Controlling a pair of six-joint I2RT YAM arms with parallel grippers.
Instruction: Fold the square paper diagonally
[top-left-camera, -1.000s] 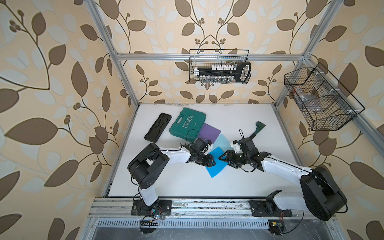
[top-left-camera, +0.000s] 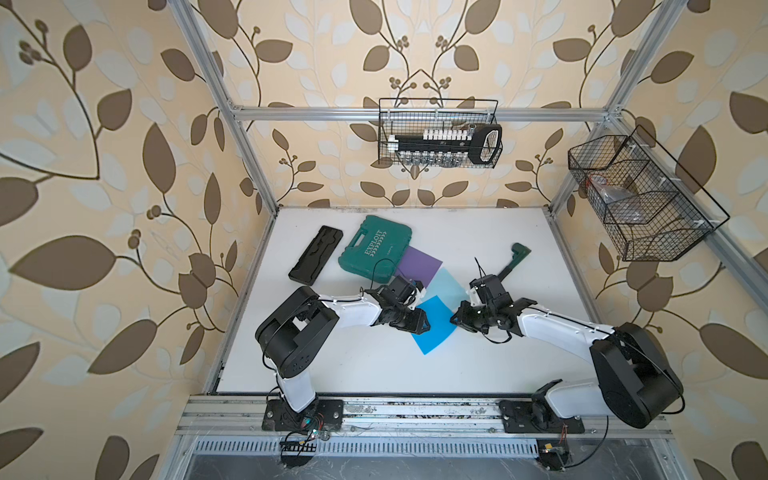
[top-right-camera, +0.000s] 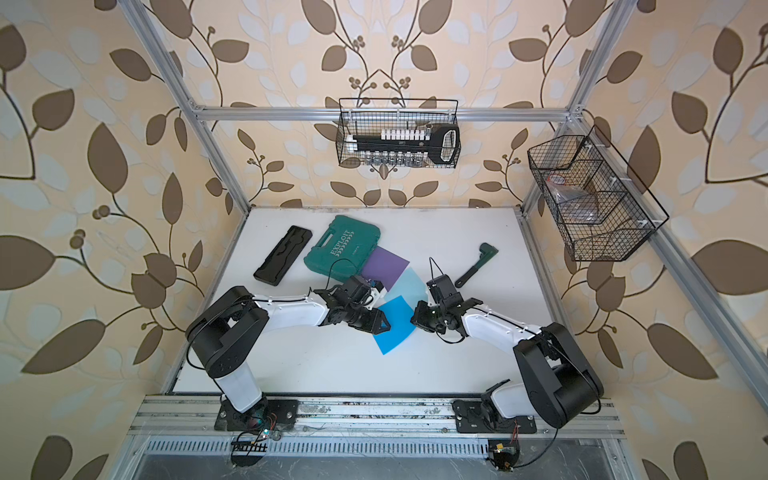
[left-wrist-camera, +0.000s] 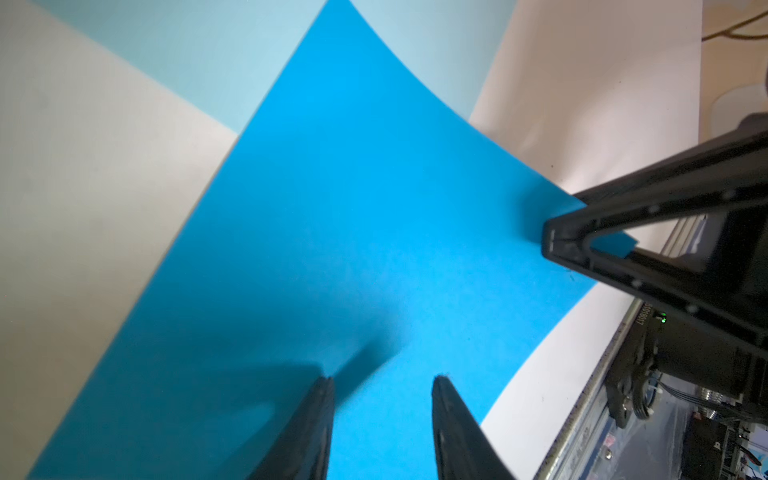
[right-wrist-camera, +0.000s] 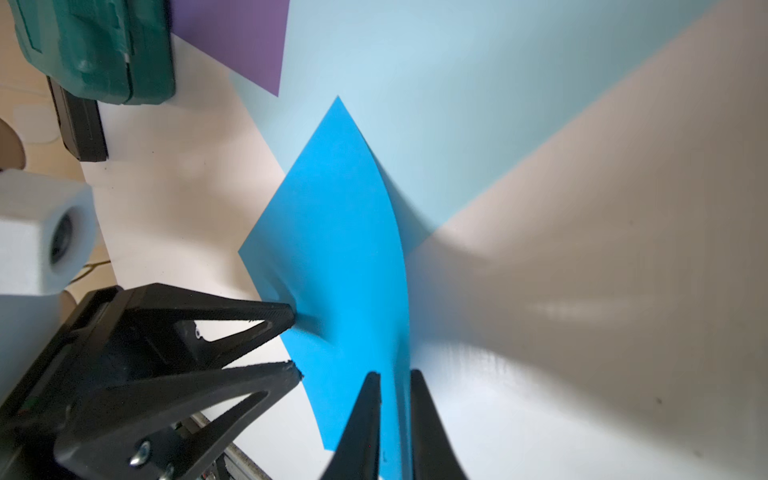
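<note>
The square blue paper (top-left-camera: 434, 326) lies on the table, its far corner over a pale blue sheet (right-wrist-camera: 480, 80); its edge curves slightly in the right wrist view (right-wrist-camera: 344, 224). My left gripper stands over the paper's left part, fingers apart, casting a shadow on it. My right gripper is at the paper's right edge, fingertips part open with that edge running between them in the view; whether they touch it I cannot tell.
A purple sheet (top-left-camera: 421, 265), green case (top-left-camera: 374, 244) and black case (top-left-camera: 315, 254) lie behind the paper. A green tool (top-left-camera: 516, 257) lies at back right. Wire baskets hang on the walls. The table's front is clear.
My right arm has moved a little, its gripper drawing slightly right over about a second, toward the paper's right edge. My left arm looks unchanged in the top left view.
</note>
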